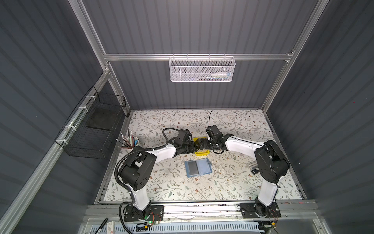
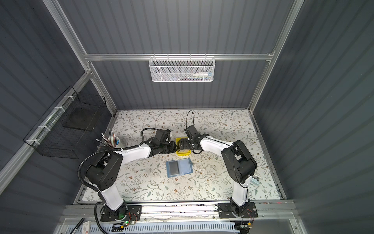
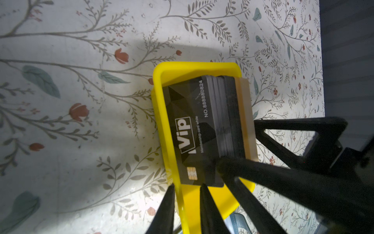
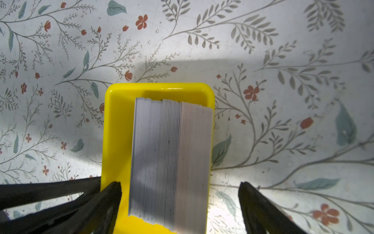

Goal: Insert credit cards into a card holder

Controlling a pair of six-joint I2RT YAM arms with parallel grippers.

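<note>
A yellow box at the table's centre holds a stack of cards, with a black Vip card [image 3: 189, 117] facing out in the left wrist view. Both grippers meet over it. My left gripper has its fingertips apart at the box's near edge; whether anything is between them is unclear. My right gripper is open, its fingers either side of the stack. The blue card holder [image 1: 203, 167] lies flat just in front of the box.
A cup of pens [image 1: 130, 142] stands at the left. A small object [image 2: 254, 180] lies at the right front. The back of the table is clear.
</note>
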